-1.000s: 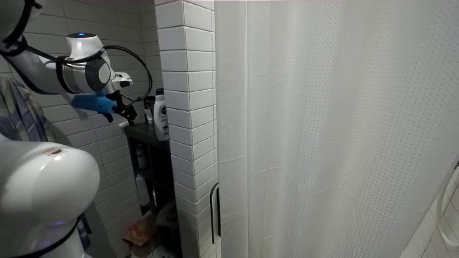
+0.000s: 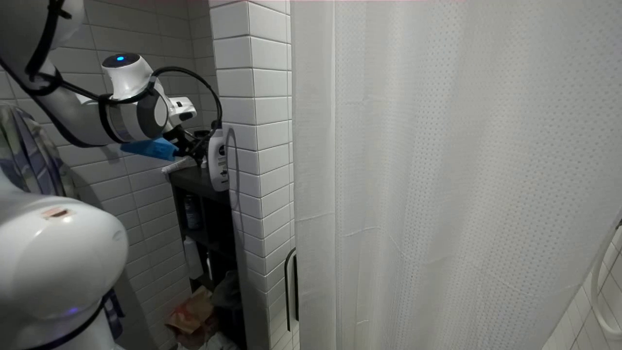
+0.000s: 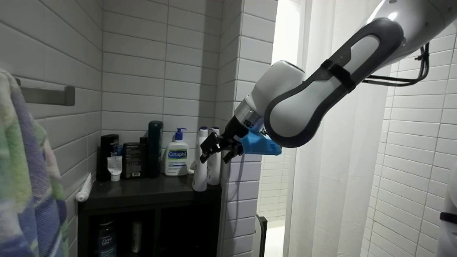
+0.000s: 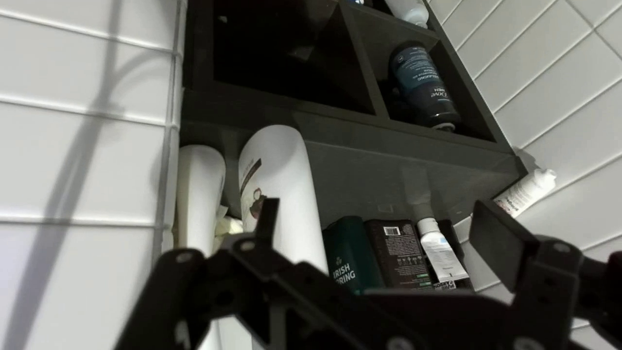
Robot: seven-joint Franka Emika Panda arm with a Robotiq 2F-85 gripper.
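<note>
My gripper [image 3: 216,158] is open, with nothing held, at the right end of the dark shelf's top. In the wrist view its fingers [image 4: 267,221] stand wide apart. Two tall white bottles stand side by side there; the front one [image 3: 199,171] is close to the gripper, and the back one [image 3: 214,169] is partly hidden behind the fingers. From the wrist, the nearer white bottle [image 4: 280,181] lies behind the left finger rather than centred in the gap. Whether a finger touches it, I cannot tell. Exterior view 1 shows the gripper [image 2: 198,152] next to a white bottle [image 2: 218,166].
Left along the shelf top [image 3: 145,187] are a Cetaphil pump bottle [image 3: 176,156], a green bottle [image 3: 154,147], a brown box [image 3: 132,160] and a small white tube [image 3: 114,166]. A tiled pillar [image 3: 246,184] rises just right of the bottles. A towel [image 3: 30,184] hangs at left.
In exterior view 1, the arm and gripper have moved right, toward the white bottle by the pillar, and the wrist sits slightly lower. The bottle appears to stand in the same place.
</note>
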